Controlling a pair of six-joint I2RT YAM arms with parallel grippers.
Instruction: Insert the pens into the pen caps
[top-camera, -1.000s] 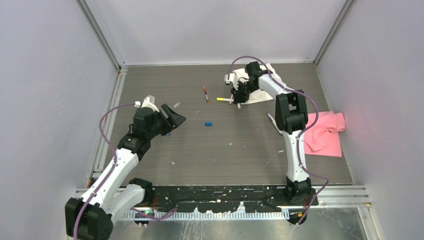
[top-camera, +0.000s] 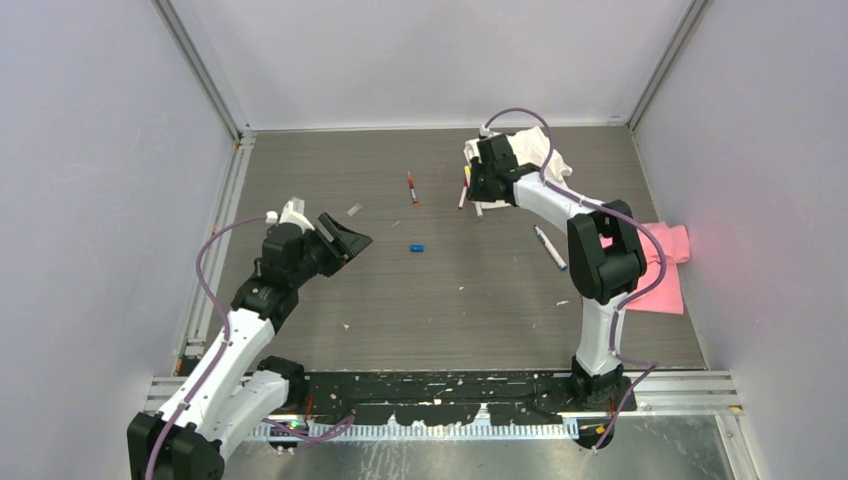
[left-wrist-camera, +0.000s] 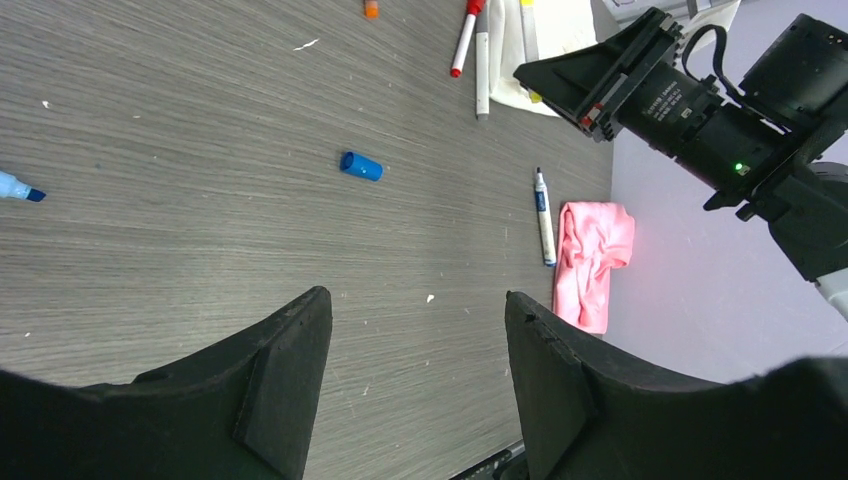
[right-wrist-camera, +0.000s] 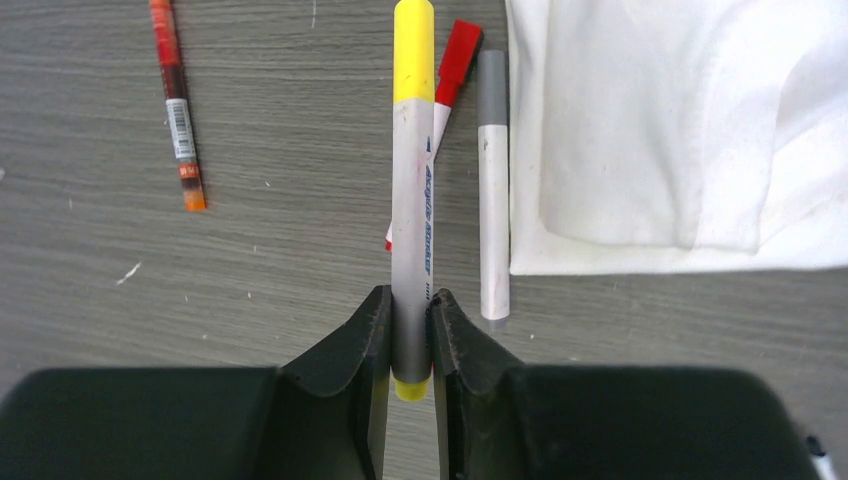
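Observation:
My right gripper is shut on a yellow-capped white marker (right-wrist-camera: 412, 190), held above a red marker (right-wrist-camera: 455, 60) and a grey-capped marker (right-wrist-camera: 493, 200) beside a white cloth. An orange-red pen (right-wrist-camera: 178, 130) lies to their left. A blue cap (left-wrist-camera: 361, 166) lies mid-table, and a blue-white marker (left-wrist-camera: 544, 215) lies at the right. A light-blue marker tip (left-wrist-camera: 20, 190) shows at the left wrist view's left edge. My left gripper stands open over the table's left side, nothing between its fingers.
The white cloth (right-wrist-camera: 650, 140) lies at the back right, a pink cloth (left-wrist-camera: 590, 250) at the right edge by the wall. Walls enclose the table. The middle and front of the table are largely clear.
My right gripper has lifted the yellow marker, turning it from lying crosswise to pointing toward the back. The left arm has barely moved.

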